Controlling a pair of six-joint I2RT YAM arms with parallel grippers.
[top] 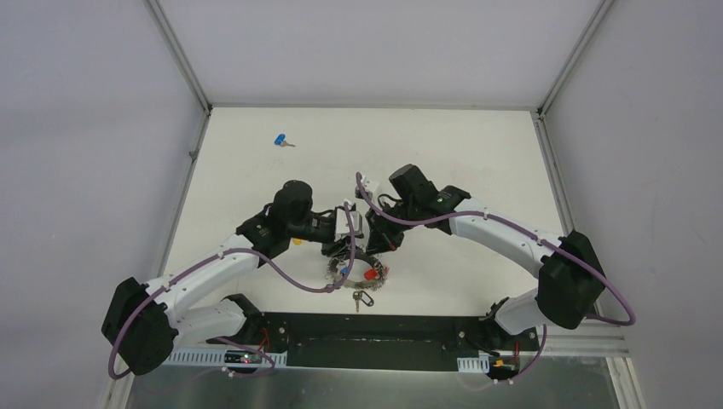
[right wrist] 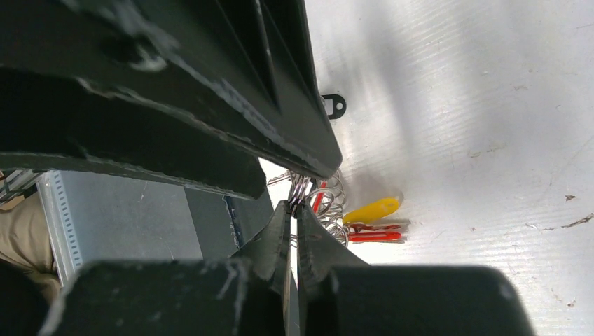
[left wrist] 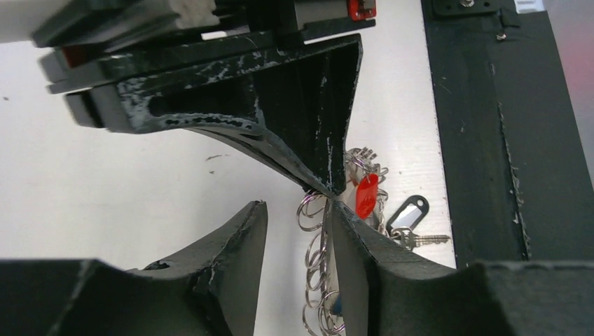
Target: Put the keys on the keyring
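The keyring (top: 358,283) with red, blue and yellow tagged keys lies below both grippers, low centre. My right gripper is shut on its metal rings, which rise between and beside the fingertips. My left gripper has its fingers apart, facing the rings at the right gripper's tip, with nothing clearly held. In the right wrist view a yellow tag (right wrist: 371,210) and red tags (right wrist: 373,236) hang among the rings. A key with a black-rimmed tag (left wrist: 410,212) lies joined to the keyring near the front edge.
A blue-tagged key (top: 281,141) lies alone at the back left. The dark front edge (top: 375,336) of the table runs below the keys. The back right and right of the table are clear.
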